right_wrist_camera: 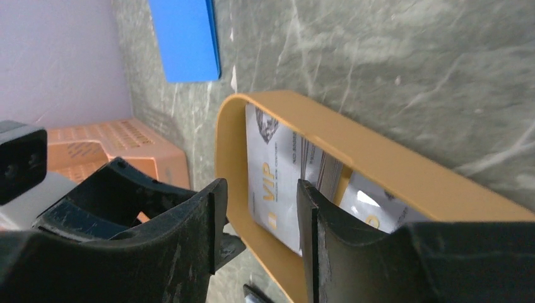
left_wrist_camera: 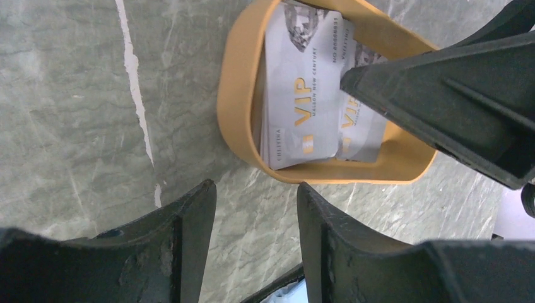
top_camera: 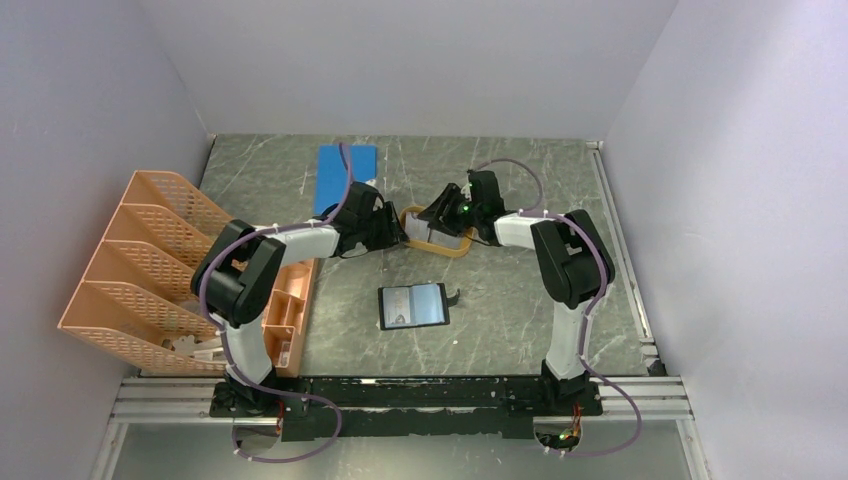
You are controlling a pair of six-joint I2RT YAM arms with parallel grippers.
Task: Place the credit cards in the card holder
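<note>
White VIP cards (left_wrist_camera: 301, 95) lie stacked in an orange oval tray (left_wrist_camera: 238, 88) in the middle of the table. The card holder (top_camera: 430, 304), a black open booklet with clear sleeves, lies flat in front of the tray. Just left of the tray, my left gripper is part open over bare table, nothing between its fingers. Above the tray hangs my right gripper, fingers apart. In the right wrist view the cards show beyond and between those fingers; whether one fingertip touches them I cannot tell.
A blue board (top_camera: 330, 175) lies at the back left. On the left stands an orange compartment rack (top_camera: 150, 250), close to my left arm. The right side of the table is clear. Both grippers are close together around the tray.
</note>
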